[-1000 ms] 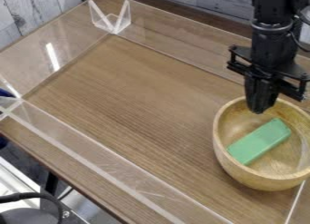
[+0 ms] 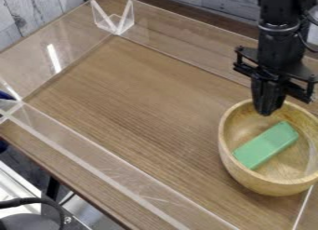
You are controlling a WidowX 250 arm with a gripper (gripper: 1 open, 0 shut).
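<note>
My black gripper [image 2: 267,96] hangs at the right, pointing down over the back rim of a large beige bowl [image 2: 231,164]. Its fingertips are close together, with nothing visible between them. Inside the bowl lies a green rectangular block [image 2: 266,145], tilted diagonally, below the gripper and apart from it.
The wooden table [image 2: 125,94] is clear across its middle and left. A clear plastic corner piece [image 2: 113,20] is at the back left. Black cables [image 2: 32,202] lie off the table's lower left edge.
</note>
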